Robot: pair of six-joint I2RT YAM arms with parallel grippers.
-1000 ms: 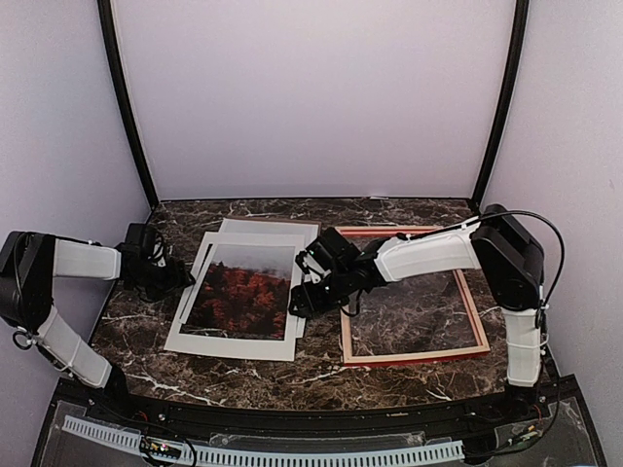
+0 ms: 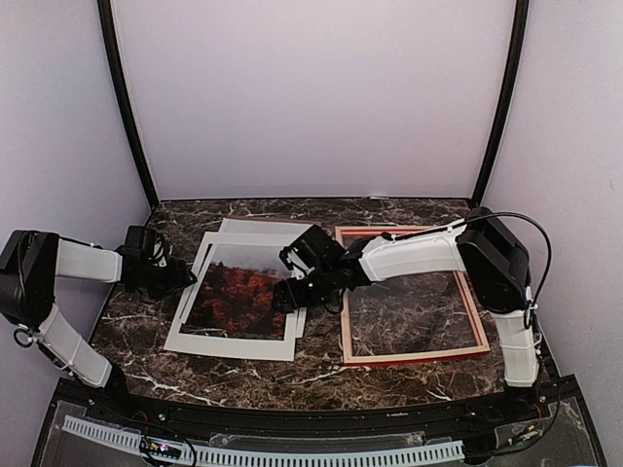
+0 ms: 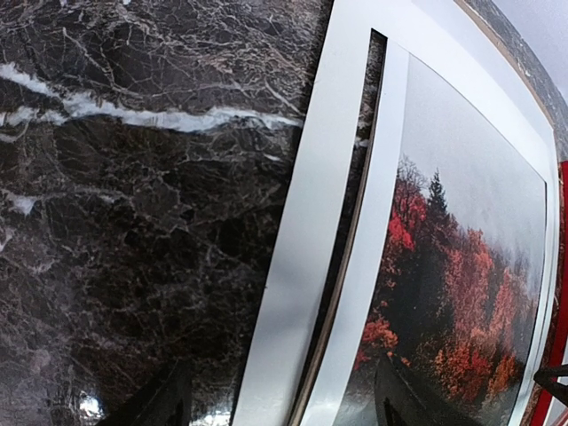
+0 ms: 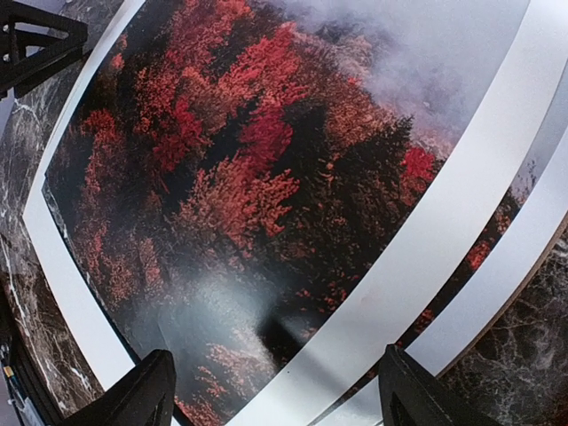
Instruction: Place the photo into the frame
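A forest photo with a white border (image 2: 234,292) lies on a stack of white mats on the left half of the marble table, its autumn trees filling much of both wrist views. The red-and-wood frame (image 2: 414,355) lies to its right. My left gripper (image 2: 175,277) hovers at the stack's left edge; in the left wrist view its two dark fingertips are apart with nothing seen between them. My right gripper (image 2: 290,297) is over the photo's right edge, fingertips likewise apart above the photo and its white border in the right wrist view.
Bare marble (image 2: 224,384) shows in front of the stack and around it. Side walls stand close at left and right, and a dark rail runs along the front edge.
My right gripper has shifted left, further onto the photo's right side. The left arm has barely moved, and the photo and frame lie as before.
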